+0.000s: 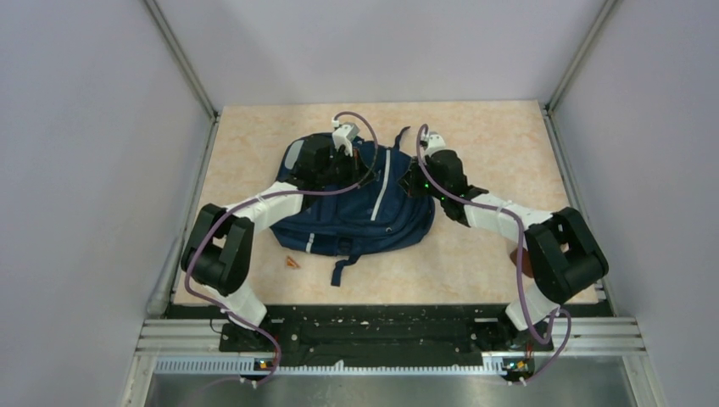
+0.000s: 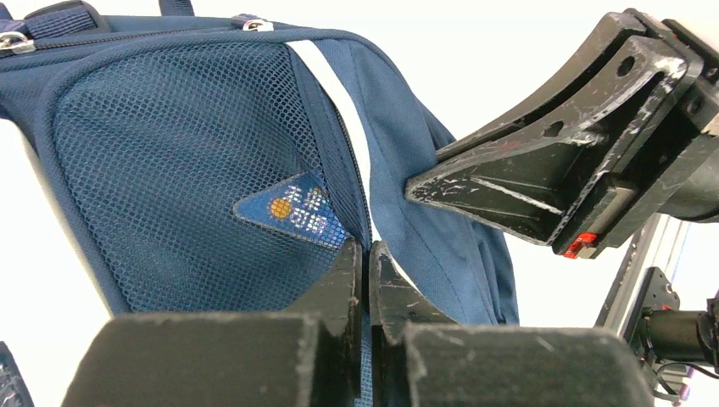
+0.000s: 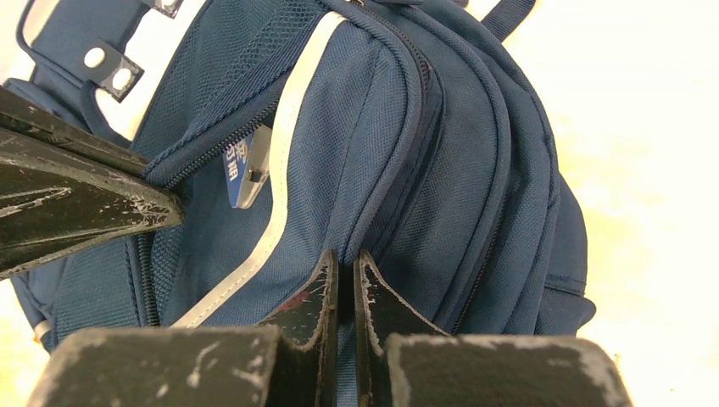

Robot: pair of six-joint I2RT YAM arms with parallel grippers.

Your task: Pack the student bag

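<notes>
A navy student bag (image 1: 356, 229) lies in the middle of the table under both grippers. My left gripper (image 1: 359, 173) is shut at its upper part, fingertips at the zipper (image 2: 343, 127) beside a white strip; a blue label (image 2: 288, 212) shows on the mesh. My right gripper (image 1: 410, 185) is shut at the bag's right side, its fingertips on a folded fabric edge (image 3: 373, 203). In both wrist views the fingers meet; whether fabric is caught between them I cannot tell.
A small orange-brown item (image 1: 292, 263) lies below the bag's left. A brown round object (image 1: 521, 261) is partly under the right arm. The table (image 1: 500, 136) is bare at back right and front middle.
</notes>
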